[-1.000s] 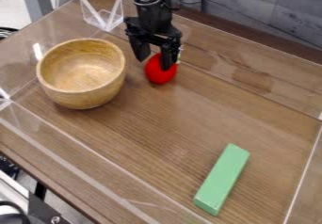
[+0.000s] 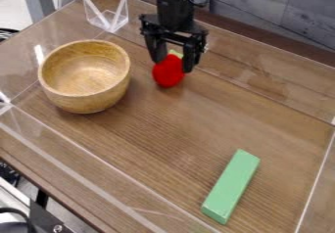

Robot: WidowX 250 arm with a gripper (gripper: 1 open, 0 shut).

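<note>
My gripper [image 2: 170,46] is at the upper middle, open, its fingers over a red round object [image 2: 167,72] on the wooden table [image 2: 170,139]. A small pale greenish top sits on the red object, partly hidden by the gripper. Whether the fingers touch the red object I cannot tell.
A tan bowl [image 2: 84,74] stands at the left. A green block [image 2: 230,186] lies at the lower right. A small clear item [image 2: 105,12] is at the back left. Apart from the green block, the right and middle of the table are clear.
My gripper has shifted to the right and now sits a little behind the red object, uncovering more of it.
</note>
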